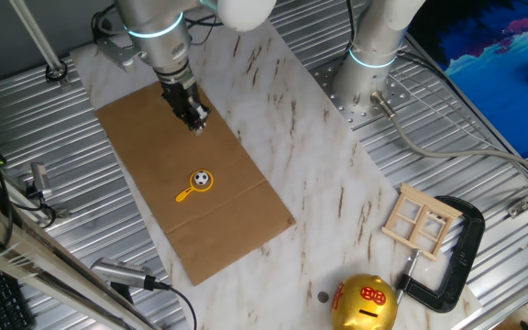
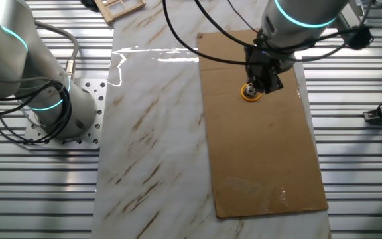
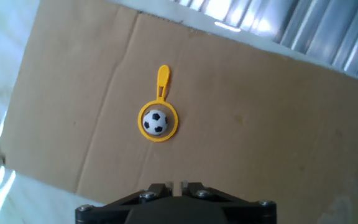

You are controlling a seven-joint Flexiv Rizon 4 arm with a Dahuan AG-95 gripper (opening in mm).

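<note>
A yellow ring with a handle (image 3: 163,78) lies flat on the brown cardboard (image 3: 241,124). Inside the ring sits a small black-and-white soccer ball (image 3: 155,122). In exterior view 1 the ball (image 1: 201,179) and ring are fully visible, toward the middle of the cardboard. My gripper hangs above the board, apart from both; its fingertips are close together with only a narrow gap and nothing held. From exterior view 1 the gripper (image 1: 200,130) is up the board from the ring. In exterior view 2 it partly covers the ring (image 2: 251,99) and ball.
A gold piggy bank (image 1: 365,302), a wooden window-like frame (image 1: 420,220) and a black clamp (image 1: 461,257) stand at the marble table's near right end. My arm's base (image 1: 360,87) is mounted beside the table. The cardboard around the ring is clear.
</note>
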